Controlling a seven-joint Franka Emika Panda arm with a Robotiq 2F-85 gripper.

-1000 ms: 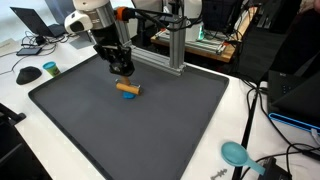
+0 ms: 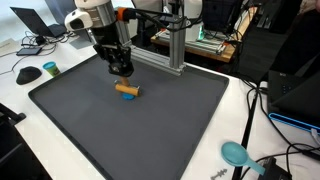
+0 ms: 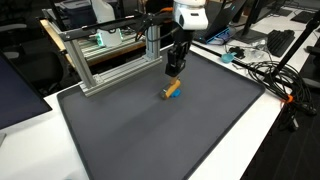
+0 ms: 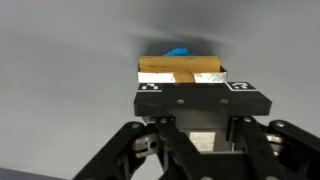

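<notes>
A wooden piece like a small mallet, with a cylindrical head (image 2: 128, 89), hangs head down below my gripper (image 2: 124, 77). My gripper is shut on the upright handle (image 4: 184, 77), which shows between the fingers in the wrist view. The head lies crosswise just below the fingertips. Right under it is a blue object (image 3: 175, 93) on the dark table. The head covers part of this object, and only a blue edge (image 4: 177, 52) shows in the wrist view. Whether head and blue object touch, I cannot tell.
Most of the dark tabletop (image 2: 130, 135) is clear. A green cup (image 2: 51, 69) and a dark cap-like object (image 2: 29, 75) stand off to the far left. A metal frame (image 3: 115, 72) borders the back edge. A light-blue round item (image 2: 235, 154) lies outside the table.
The gripper and wooden piece are at about the same height as a second ago. The hold and the blue object look the same.
</notes>
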